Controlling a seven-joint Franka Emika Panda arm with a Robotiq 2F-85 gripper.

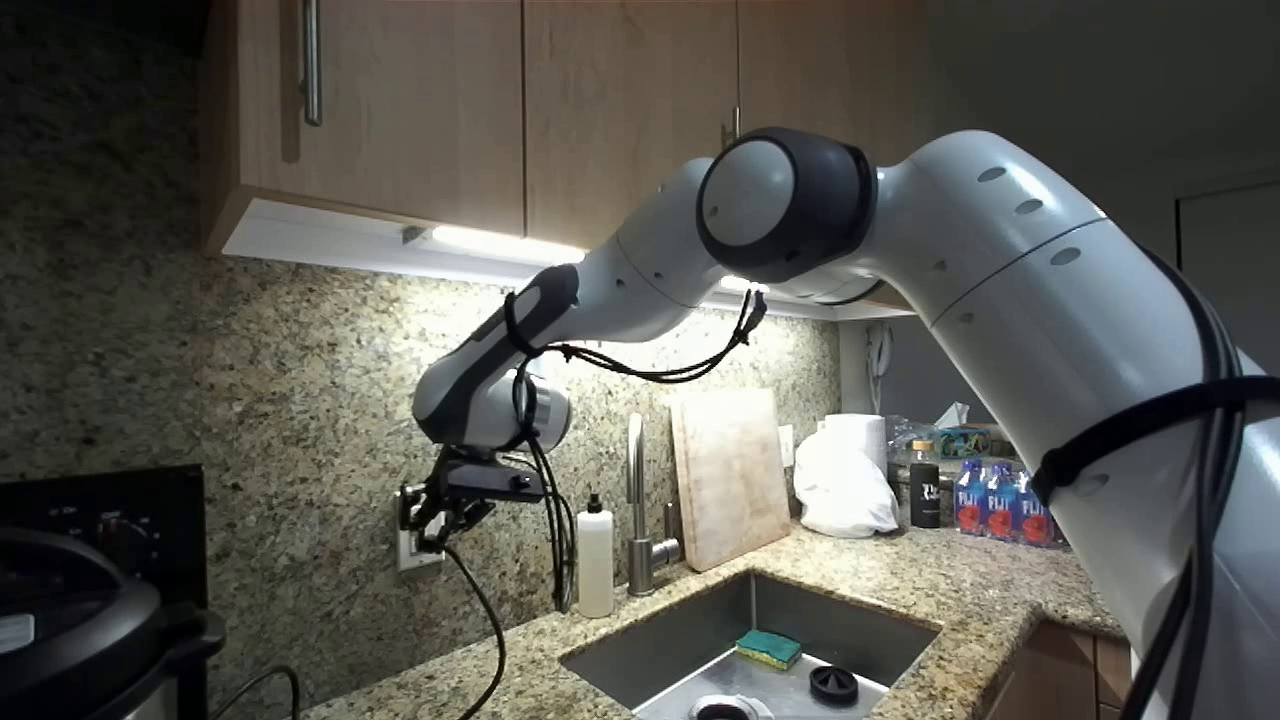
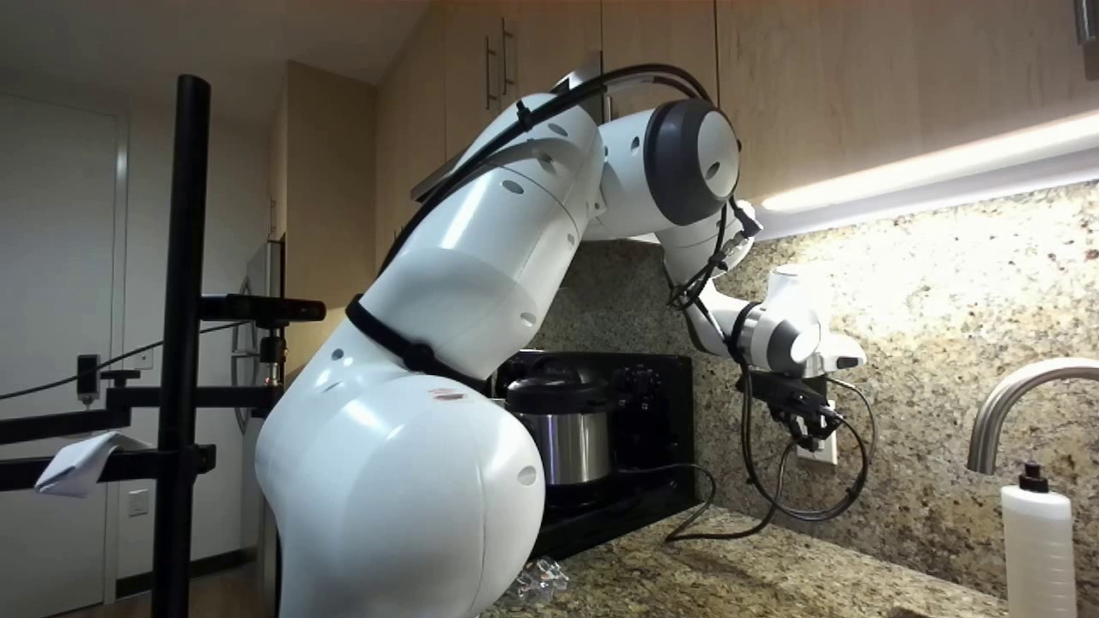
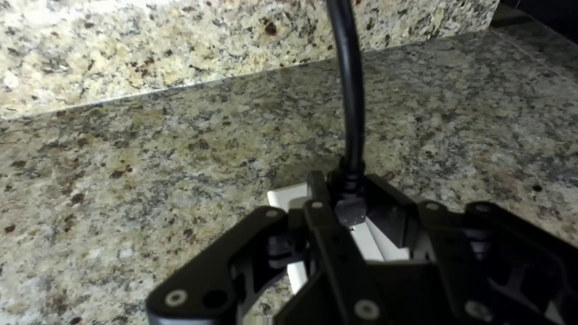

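My gripper is shut on the plug of a black power cord, right against the granite backsplash. Behind the fingers shows part of a white wall outlet plate, also visible as an outlet in exterior view 1. The black cord runs away from the plug and, in exterior view 2, the cord lies on the counter towards a pressure cooker. Whether the prongs sit in the outlet is hidden by the fingers.
A white soap bottle and the faucet stand to the right of my gripper. The sink holds a sponge. Overhead cabinets hang above the arm. Loose cables dangle below the wrist.
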